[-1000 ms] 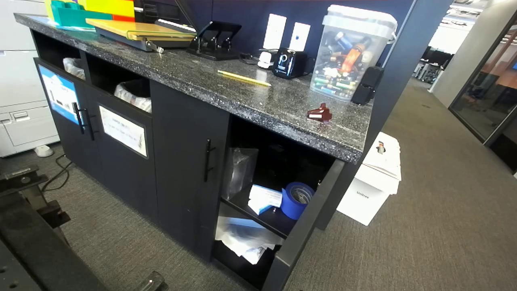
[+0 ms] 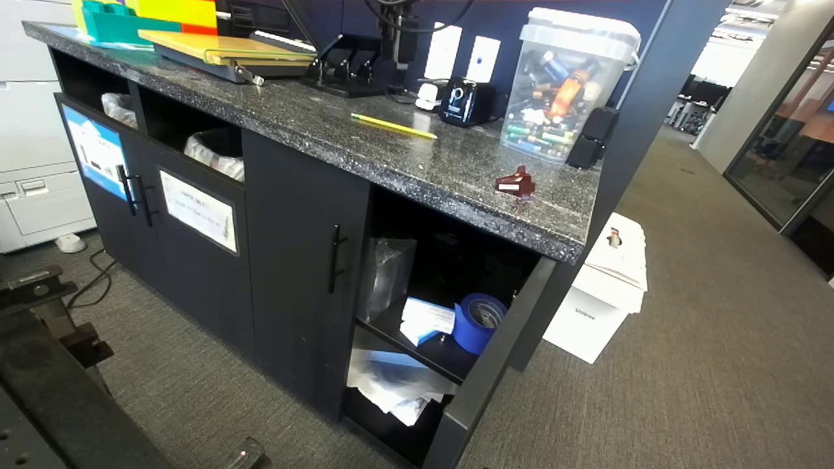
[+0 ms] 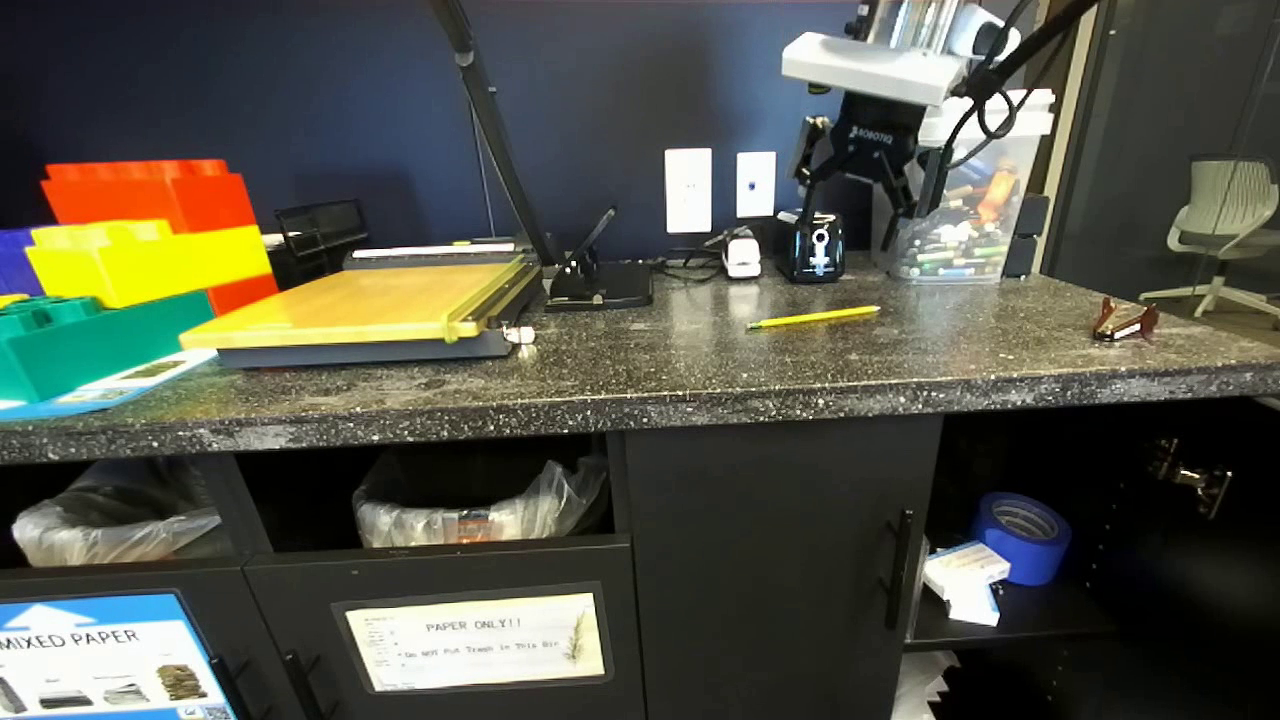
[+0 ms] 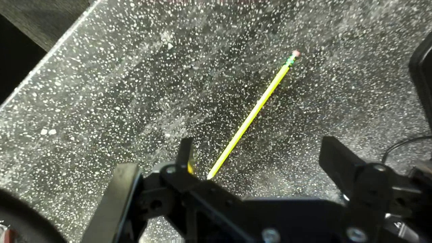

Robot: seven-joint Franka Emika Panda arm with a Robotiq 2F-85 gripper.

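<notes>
A yellow pencil lies on the dark speckled counter. In the wrist view it runs diagonally, pink eraser at the upper right, its point close to the left finger in the picture. My gripper hangs above the counter toward its back. Its fingers stand wide apart with nothing between them, so it is open. Exterior view 1 catches only a dark part of it at the top edge.
A dark red staple remover sits near the right front. Behind are a clear bucket of batteries, a black sharpener-like box and a yellow paper cutter. Below, a cabinet door stands open.
Part of my gripper now shows at the top of exterior view 1, where it was out of sight a second ago. Pencil and staple remover have not moved.
</notes>
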